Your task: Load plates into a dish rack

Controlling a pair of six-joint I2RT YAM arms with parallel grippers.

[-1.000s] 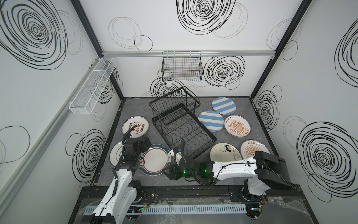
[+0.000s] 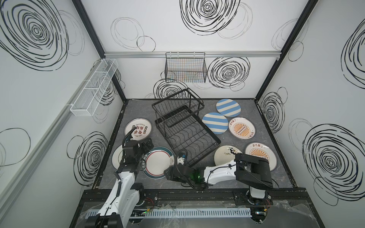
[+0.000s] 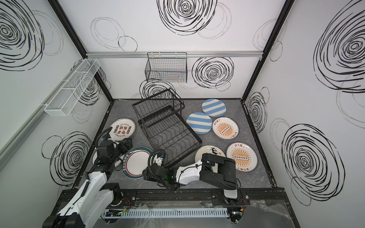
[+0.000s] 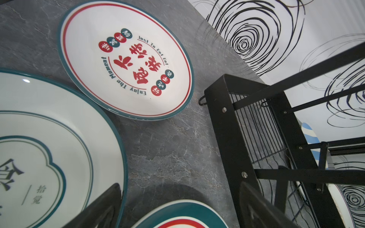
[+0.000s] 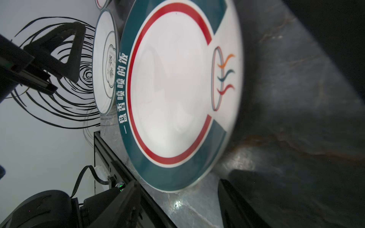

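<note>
A teal-and-red rimmed plate [image 5: 171,87] lies on the counter at front left, directly before my right gripper, which stands open at its edge with nothing between the fingers. My left gripper [image 2: 146,146] hangs above the left-side plates, nothing visible in it; the white teal-lined plate [image 4: 45,159] and red-lettered plate [image 4: 125,60] lie below. The black two-tier dish rack [image 2: 205,136] stands in the middle, its slots empty.
On the right lie two striped plates [image 2: 214,122], two sunburst plates [image 3: 225,128] and a cream plate [image 2: 224,152]. Wire baskets [image 2: 186,70] hang on the back and left walls, clear of the counter.
My right arm has shifted left, bringing its gripper up to the teal-and-red plate's edge. The left arm and the plates look unchanged.
</note>
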